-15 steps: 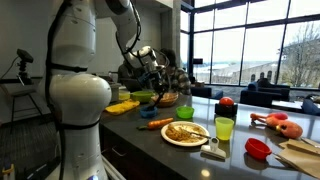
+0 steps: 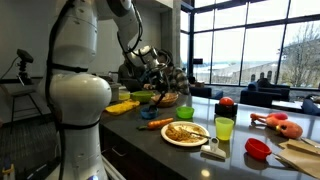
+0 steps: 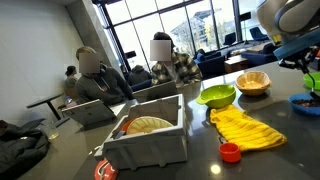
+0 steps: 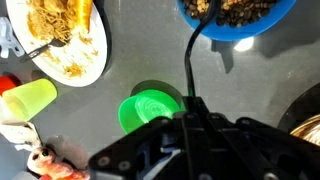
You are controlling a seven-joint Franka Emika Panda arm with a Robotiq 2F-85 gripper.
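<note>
In the wrist view my gripper is shut on a thin black utensil (image 4: 189, 65). The utensil reaches up to a blue bowl (image 4: 243, 32) of brown, nut-like pieces, its far end over or among them; whether it touches them I cannot tell. From the side, the gripper (image 2: 160, 92) hangs above the table near the blue bowl (image 2: 148, 113). In the second exterior view the blue bowl (image 3: 303, 104) lies at the right edge, beneath the arm (image 3: 284, 30).
Close by are a green bowl (image 4: 148, 107), a plate of noodles (image 2: 174, 139) and a carrot (image 2: 155, 124). A yellow-green cup (image 2: 224, 128) and red bowl (image 2: 258, 149) stand farther right. A yellow cloth (image 3: 246, 128), woven basket (image 3: 253, 82) and grey bin (image 3: 148, 148) occupy the other side.
</note>
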